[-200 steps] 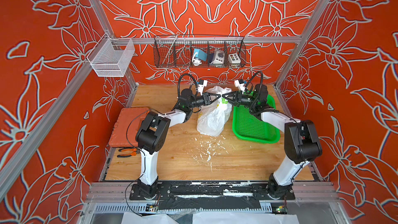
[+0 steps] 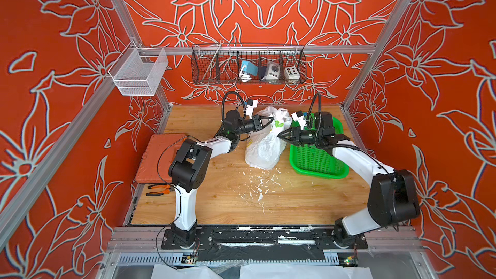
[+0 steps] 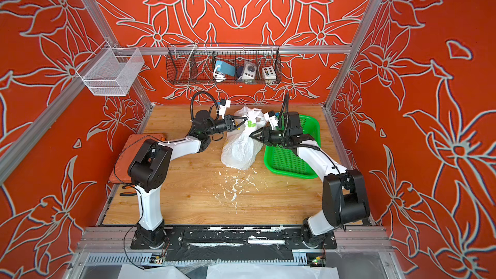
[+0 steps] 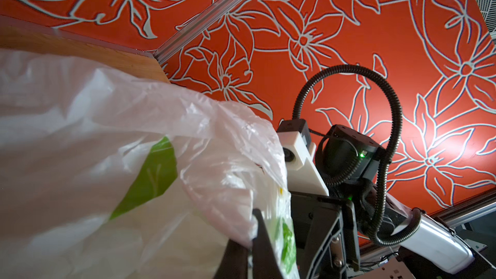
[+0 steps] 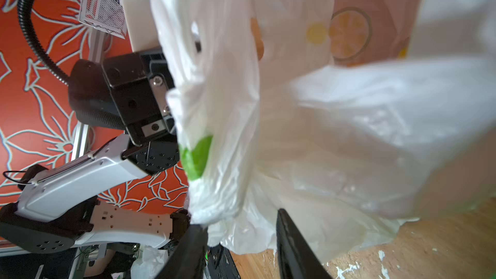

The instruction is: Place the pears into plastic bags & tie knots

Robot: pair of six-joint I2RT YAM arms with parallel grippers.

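Note:
A white plastic bag (image 2: 263,152) with green print stands mid-table, left of the green tray (image 2: 320,168), with its top gathered. My left gripper (image 2: 271,120) is shut at the bag's upper part; in the left wrist view plastic covers its fingertips, so what is between them is unclear. My right gripper (image 2: 280,135) is at the bag's right side, a little lower; in the right wrist view its fingers (image 5: 289,242) stand apart before the crumpled plastic. The bag's contents are hidden.
An orange board (image 2: 155,160) and pliers (image 2: 160,190) lie at the left. Wire baskets (image 2: 206,67) hang at the back. The front middle table has white scraps.
My right gripper came lower, toward the bag's side. My left gripper has stayed in place.

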